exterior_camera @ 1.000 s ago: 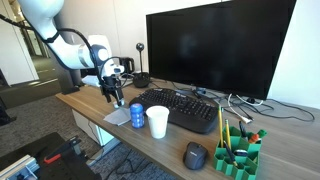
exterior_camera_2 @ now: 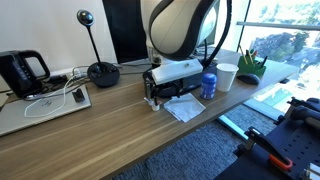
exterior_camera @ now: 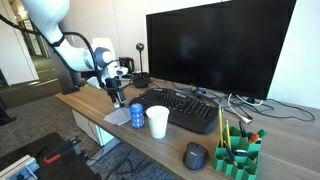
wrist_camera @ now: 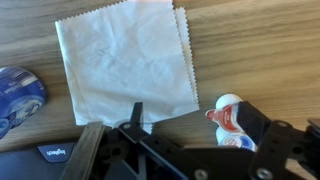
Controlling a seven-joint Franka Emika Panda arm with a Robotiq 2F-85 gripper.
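My gripper (exterior_camera_2: 158,87) stands open, low over the left part of the desk. A small white bottle with red markings (wrist_camera: 229,115) is beside the right finger (wrist_camera: 268,135) in the wrist view, partly covered by it. In exterior view 2 this white item (exterior_camera_2: 153,104) shows just below the fingers. Whether a finger touches it, I cannot tell. A white cloth (wrist_camera: 128,62) lies flat on the wood next to the bottle. The blue can (wrist_camera: 18,97) is at the cloth's other side, cut off by the frame edge.
A white cup (exterior_camera: 157,122), a black keyboard (exterior_camera: 178,108), a mouse (exterior_camera: 195,156) and a green pen holder (exterior_camera: 238,150) occupy the desk to the right. The monitor (exterior_camera: 220,45) stands behind. In exterior view 2, bare wood (exterior_camera_2: 70,130) lies left of the gripper.
The hand has turned, and its fingers now appear closer together and slightly farther right in exterior view 1. The cloth, can and cup have stayed in place.
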